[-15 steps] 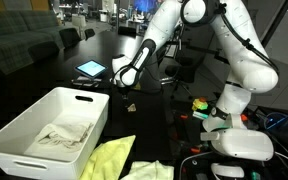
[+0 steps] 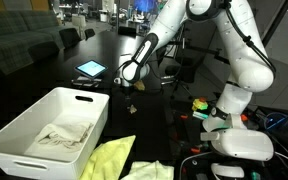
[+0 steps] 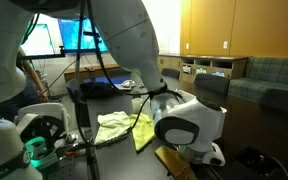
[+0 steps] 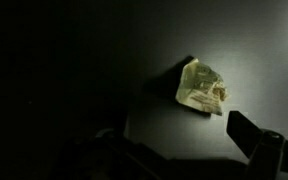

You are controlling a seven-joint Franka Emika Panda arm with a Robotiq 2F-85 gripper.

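A small crumpled scrap, pale and paper-like (image 4: 201, 88), lies on the dark tabletop. In the wrist view it sits beyond the fingertips, apart from them. The same scrap is a tiny light spot (image 2: 133, 109) in exterior view 1, just in front of the gripper. My gripper (image 2: 131, 92) hangs low over the table, its dark fingers (image 4: 256, 143) set wide apart along the bottom of the wrist view. The fingers are open and nothing shows between them. In exterior view 2 the arm's white body blocks the scrap from sight.
A large white bin (image 2: 6, 158) holding a whitish cloth (image 2: 64, 133) stands left of the gripper. Nearer lie a yellow cloth (image 2: 106, 160) and a white cloth (image 2: 150, 171). A light-blue flat item (image 2: 91, 69) rests behind. Dark table to the right of the scrap looks clear.
The arm's lower part and gripper have shifted slightly right and toward the near side in exterior view 1. The scrap, bin and cloths look unmoved.
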